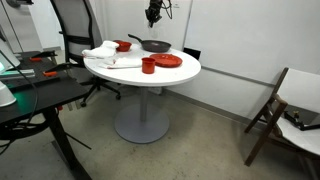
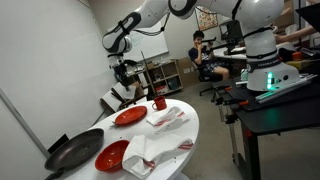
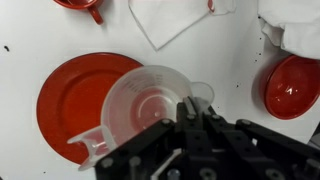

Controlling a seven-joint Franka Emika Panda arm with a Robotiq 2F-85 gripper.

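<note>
A clear plastic pitcher (image 3: 145, 103) with a side handle (image 3: 93, 143) hangs below my gripper in the wrist view. The gripper is shut on its rim side, and no contents can be made out. From this view the pitcher overlaps the red plate (image 3: 62, 100) on the white table. High above the far part of the table is my gripper (image 1: 153, 20) in the first exterior view; the clear pitcher barely shows against the white wall there.
On the round table (image 1: 118, 74) are a red mug (image 1: 148, 65), a red plate (image 1: 166, 60), a dark pan (image 1: 155, 46), a red bowl (image 2: 112, 157) and white cloths (image 2: 155, 148). A wooden chair (image 1: 285, 115) stands apart at right.
</note>
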